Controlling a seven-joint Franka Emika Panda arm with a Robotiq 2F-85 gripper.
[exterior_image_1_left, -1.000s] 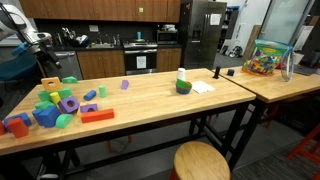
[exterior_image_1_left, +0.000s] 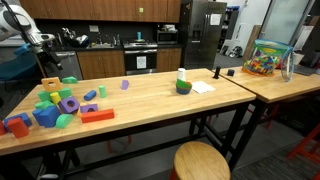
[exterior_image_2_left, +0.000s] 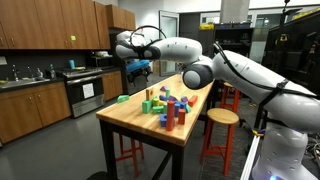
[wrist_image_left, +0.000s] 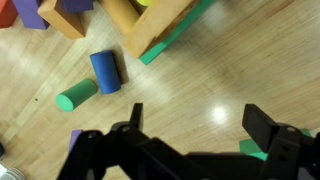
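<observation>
My gripper is open above the tabletop, with bare wood showing between its fingers. Up and to the left of it in the wrist view are a blue cylinder (wrist_image_left: 105, 71) and a green cylinder (wrist_image_left: 76, 95), both on the table. An orange block (wrist_image_left: 157, 22) lies along a green piece near the top edge. Behind the right finger a green block (wrist_image_left: 270, 144) is partly hidden. Many coloured blocks crowd the table's left end in exterior view 1, among them a long red block (exterior_image_1_left: 97, 116) and a purple ring (exterior_image_1_left: 69, 105).
A green bowl (exterior_image_1_left: 183, 87), a white sheet (exterior_image_1_left: 203, 87) and a white container (exterior_image_1_left: 181, 74) sit farther along the table. Its middle stretch is mostly clear. A stool (exterior_image_1_left: 201, 162) stands in front, and a second table (exterior_image_1_left: 285, 87) is at the right.
The arm at the far left has not moved. The blocks on the table look unmoved.
</observation>
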